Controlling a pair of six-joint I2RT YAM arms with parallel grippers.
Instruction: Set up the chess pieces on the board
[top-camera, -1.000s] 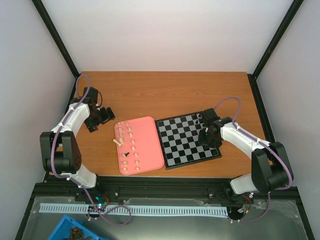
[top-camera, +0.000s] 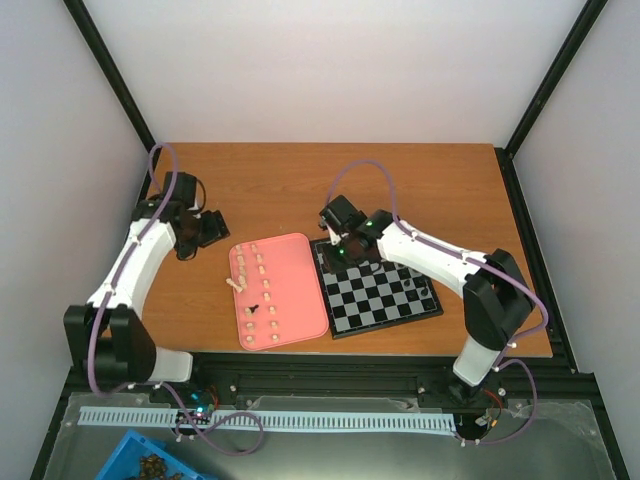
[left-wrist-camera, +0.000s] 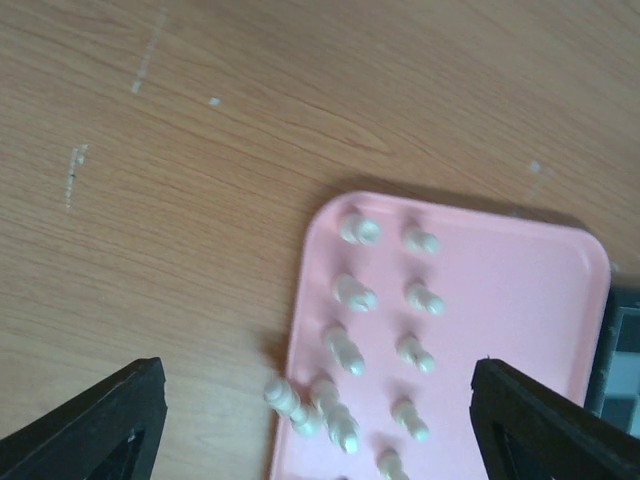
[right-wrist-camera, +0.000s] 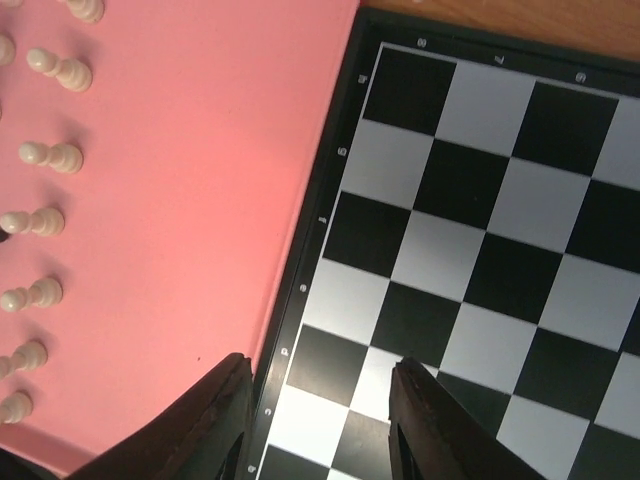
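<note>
The pink tray holds light chess pieces in rows and one small dark piece; a white piece lies tilted at its left rim. The chessboard sits right of the tray, dark pieces near its right side. My right gripper hangs open over the board's left edge, nothing between its fingers. My left gripper is open above the table by the tray's left side, holding nothing.
Bare wood spans the back of the table. A blue bin with brown items sits below the front edge at bottom left.
My right arm has swung leftward from the board's right side to its left edge by the tray. The left arm has shifted slightly.
</note>
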